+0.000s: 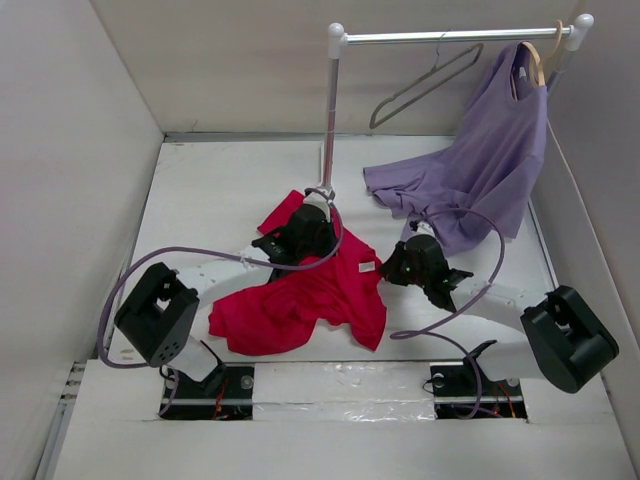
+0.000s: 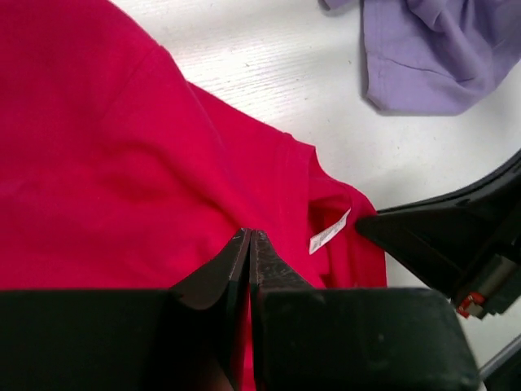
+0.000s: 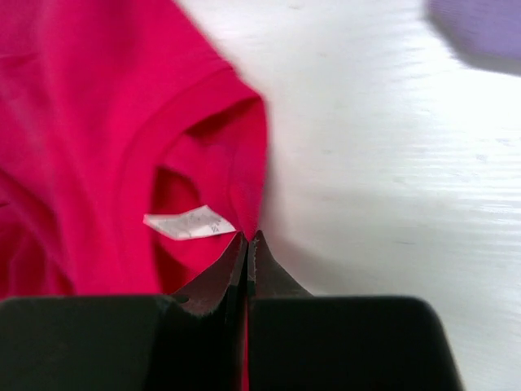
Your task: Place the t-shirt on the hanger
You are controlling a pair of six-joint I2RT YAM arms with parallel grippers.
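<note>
The red t-shirt (image 1: 260, 320) lies crumpled on the white floor, its white label (image 3: 187, 223) near the right edge. My right gripper is shut on the shirt's edge beside that label; it also shows at the right of the left wrist view. My left gripper is over the shirt, shut, with nothing visible between its fingertips. A grey hanger (image 1: 405, 88) hangs empty from the rail (image 1: 450, 36) above.
A purple garment (image 1: 465, 170) hangs on a wooden hanger at the right, its lower part spread on the floor. The rack's left post (image 1: 330, 120) stands just behind my left gripper. Floor is clear at the back left.
</note>
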